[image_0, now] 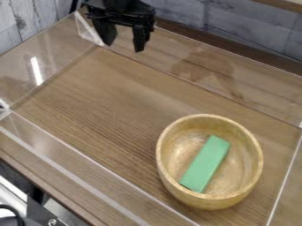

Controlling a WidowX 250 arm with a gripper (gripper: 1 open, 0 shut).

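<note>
A black gripper (120,35) hangs at the top centre-left of the camera view, over the back of the wooden table, apart from the round pale yellow bowl (179,139) at the lower right. Its fingers look spread, with nothing clearly between them. A green rectangular block (207,163) lies inside the bowl, tilted diagonally.
The wooden table (94,106) is bare across its middle and left. A cable and dark floor show past the table's edge at the lower left.
</note>
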